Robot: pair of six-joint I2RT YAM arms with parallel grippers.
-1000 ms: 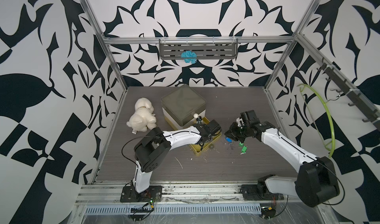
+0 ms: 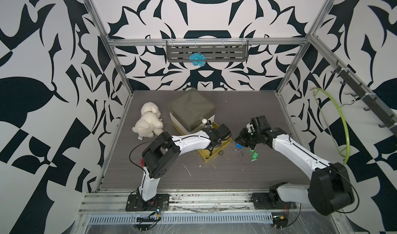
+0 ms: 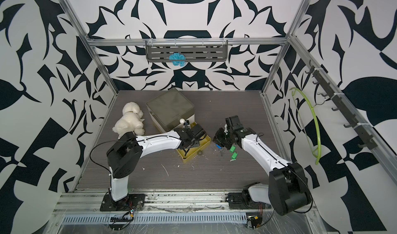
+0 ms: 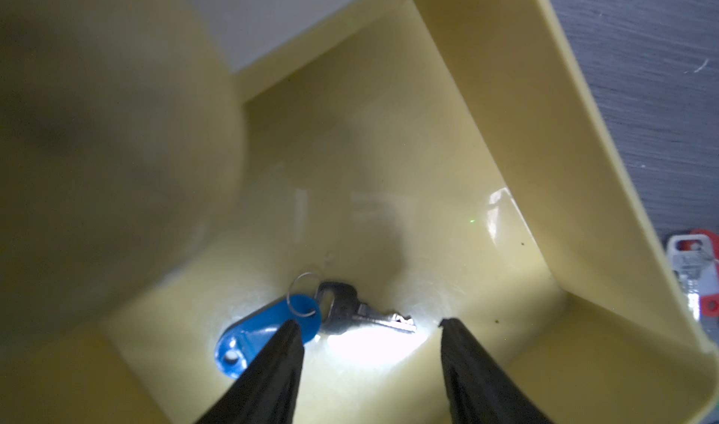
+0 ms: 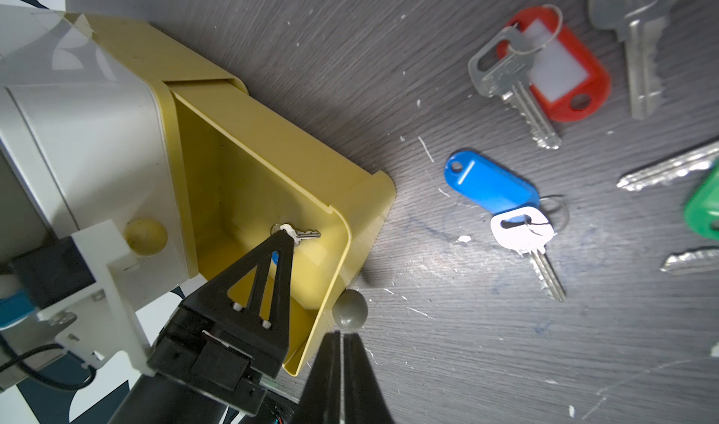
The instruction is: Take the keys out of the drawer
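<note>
The yellow drawer (image 5: 247, 117) is pulled out from the box (image 2: 191, 108). Inside, a key (image 4: 344, 308) with a blue tag (image 4: 262, 334) lies at the bottom. My left gripper is over the key, fingertips apart on either side in its wrist view; it grips nothing. My right gripper is shut beside the drawer, nothing visible between its fingers. Outside lie keys with a blue tag (image 5: 490, 180), a red tag (image 5: 569, 72) and a green tag (image 5: 704, 203).
A white plush toy (image 2: 146, 122) sits left of the box. A blue puff (image 2: 197, 58) is on the rear rack. The table is clear at the back right and front middle.
The left arm has shifted very slightly; the right arm looks still.
</note>
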